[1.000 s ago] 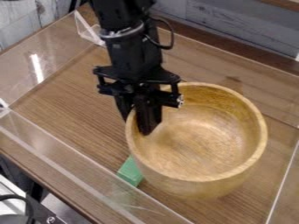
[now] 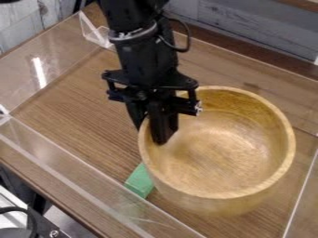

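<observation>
My black gripper [image 2: 158,120] hangs from the top centre and is shut on the near-left rim of a large light-brown wooden bowl [image 2: 232,158], which fills the lower right of the view and is tilted toward the camera. The fingertips are dark and partly hard to make out against the rim. A small green block [image 2: 138,182] lies on the wooden table just left of the bowl's lower part, partly hidden by it.
The wooden table [image 2: 65,107] is clear to the left and behind the arm. A pale wall runs along the back. Clear edging and a dark cable are at the lower left.
The bowl and my gripper on it have shifted slightly to the right over the last second. The green block appears unmoved.
</observation>
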